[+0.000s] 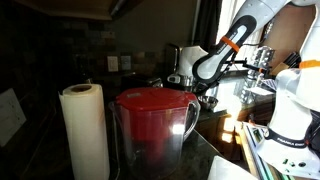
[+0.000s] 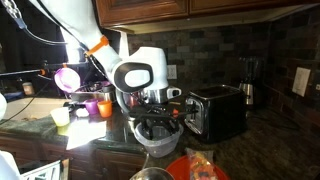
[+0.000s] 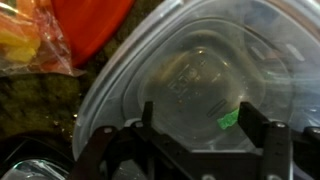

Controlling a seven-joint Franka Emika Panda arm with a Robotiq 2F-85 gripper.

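Observation:
In the wrist view my gripper is open above a clear plastic container, its two dark fingers spread apart. A small green piece shows near the right finger, at the container's bottom; whether it lies inside or beneath the clear base I cannot tell. Nothing is seen held between the fingers. From exterior view 2, the gripper points down at the mouth of the clear container on the counter. Exterior view 1 has the fingertips hidden behind the red pitcher.
A black toaster stands close behind the container. In front lie a red plate with a plastic-wrapped item and a metal bowl. Colourful cups are at the left. A paper towel roll stands beside the pitcher.

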